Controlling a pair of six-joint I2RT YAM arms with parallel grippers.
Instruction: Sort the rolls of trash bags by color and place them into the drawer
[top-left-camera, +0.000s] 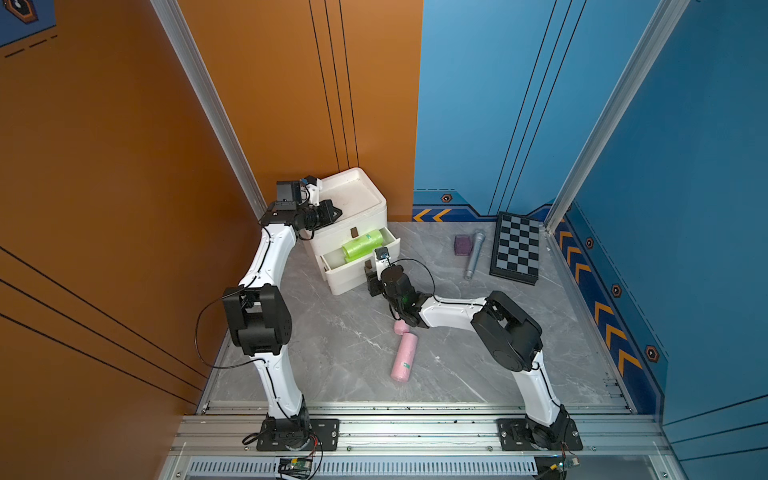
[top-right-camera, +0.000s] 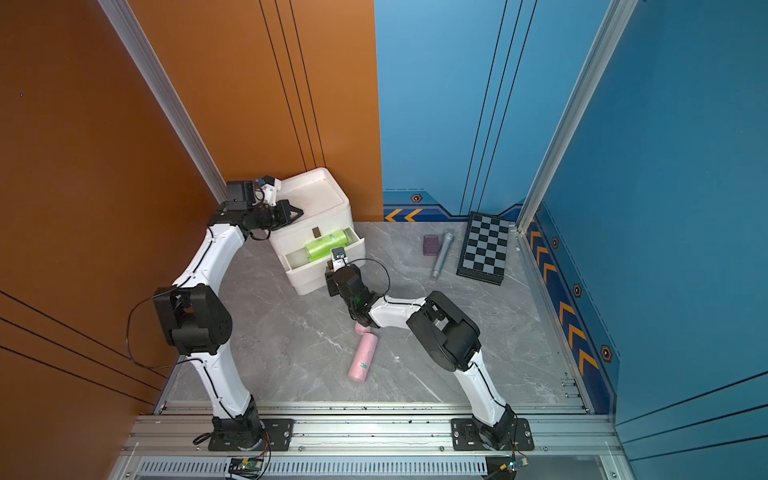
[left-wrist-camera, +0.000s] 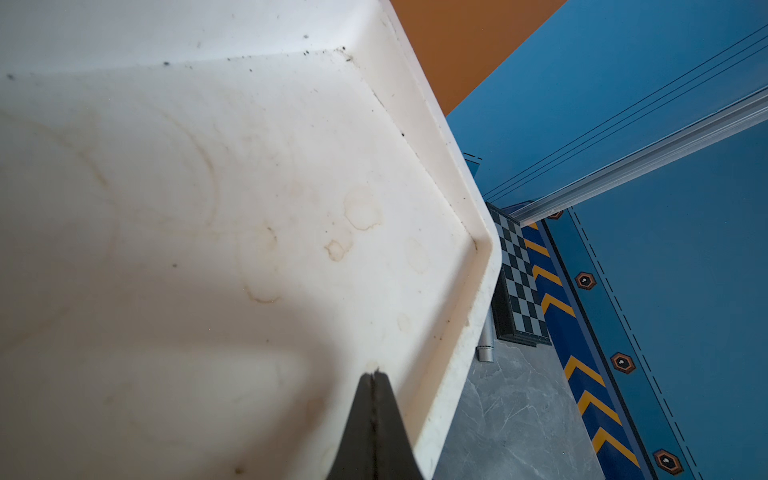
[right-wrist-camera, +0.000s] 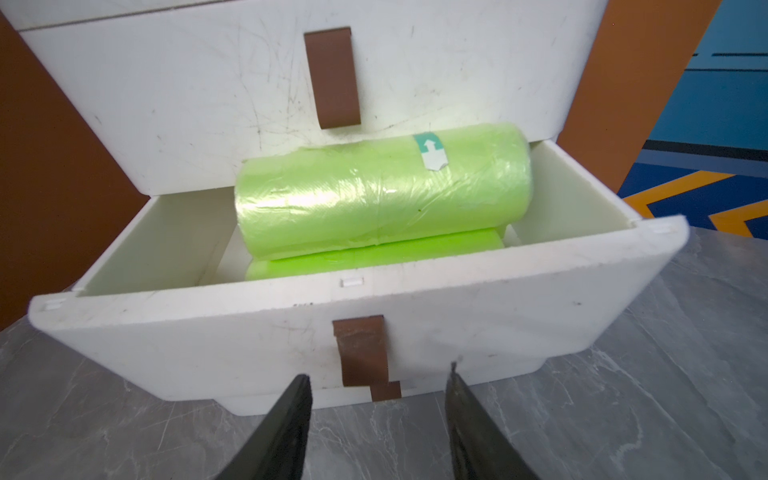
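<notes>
Two green rolls of trash bags (right-wrist-camera: 380, 188) lie stacked in the pulled-out lower drawer (right-wrist-camera: 208, 336) of the white unit (top-left-camera: 344, 216). My right gripper stands open, nothing between its fingers, just before that drawer's front and brown tab (right-wrist-camera: 361, 348). Pink rolls (top-left-camera: 404, 356) lie on the table below the drawer, one partly hidden by the right arm. My left gripper is shut and empty over the unit's tray-like top (left-wrist-camera: 240, 200).
At the back right are a checkered board (top-left-camera: 516, 248), a grey cylinder (top-left-camera: 475, 256) and a purple block (top-left-camera: 462, 245). The table's front right is mostly clear.
</notes>
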